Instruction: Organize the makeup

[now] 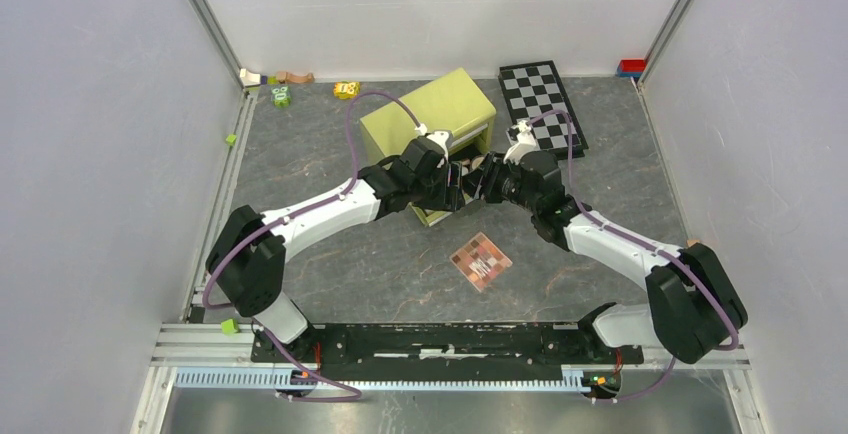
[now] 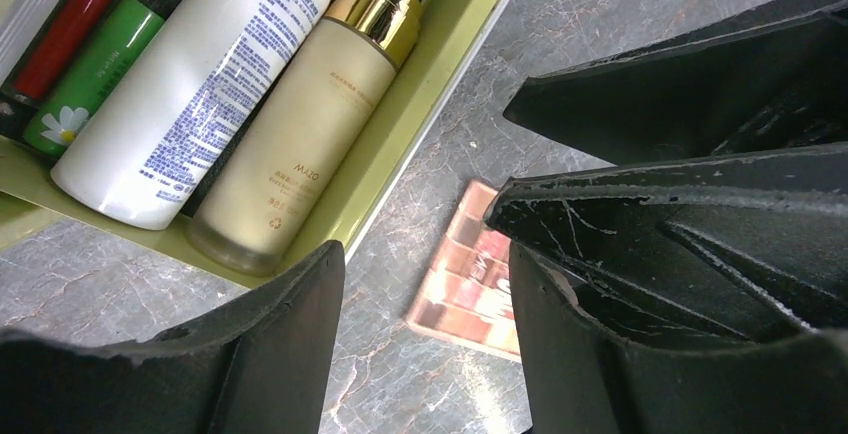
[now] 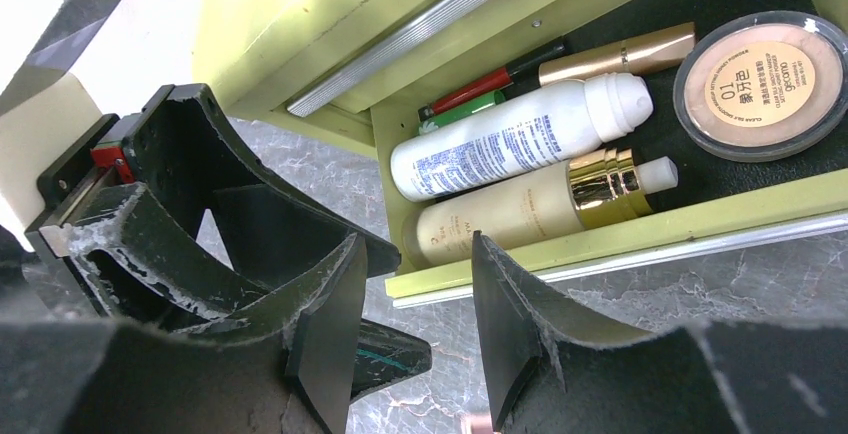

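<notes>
An olive-green organizer (image 1: 428,104) has its drawer out, holding a white spray bottle (image 3: 500,139), a cream gold-capped bottle (image 3: 510,209), a round powder compact (image 3: 760,84), a gold tube (image 3: 610,54) and red and green tubes. My left gripper (image 1: 450,194) and right gripper (image 1: 480,184) are close together at the drawer's front. In both wrist views the fingertips stand apart with nothing visible between them; whether they grip something is unclear. A pink checked palette (image 1: 480,260) lies on the table below the drawer.
A checkered board (image 1: 542,104) is at the back right. Small toys (image 1: 346,89) lie along the back. The front left and right of the grey table are clear apart from the arms.
</notes>
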